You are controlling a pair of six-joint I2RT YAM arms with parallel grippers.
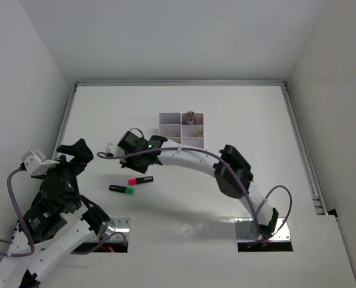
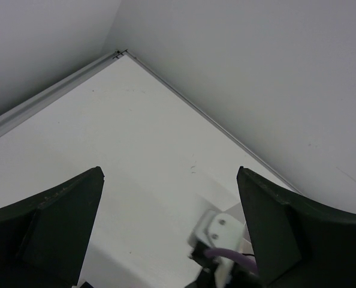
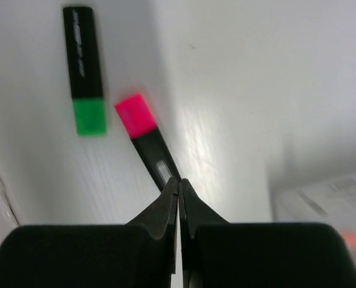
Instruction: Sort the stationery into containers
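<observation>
A black highlighter with a pink cap, the pink highlighter (image 1: 141, 180), lies on the table in the top view. Beside it lies the green-capped highlighter (image 1: 121, 189). In the right wrist view the pink highlighter (image 3: 145, 129) shows beyond the tips of my right gripper, which is shut with nothing between its fingers. The green highlighter (image 3: 86, 72) is to its left there. A divided white container (image 1: 170, 119) stands behind the right arm, items in its right-hand compartments. My left gripper is open and empty, away at the left side.
Metal rails (image 1: 178, 83) edge the white table at the back and sides. Open table lies right of the container and in front of the right arm. The right arm (image 1: 190, 159) crosses the middle and covers the container's front part.
</observation>
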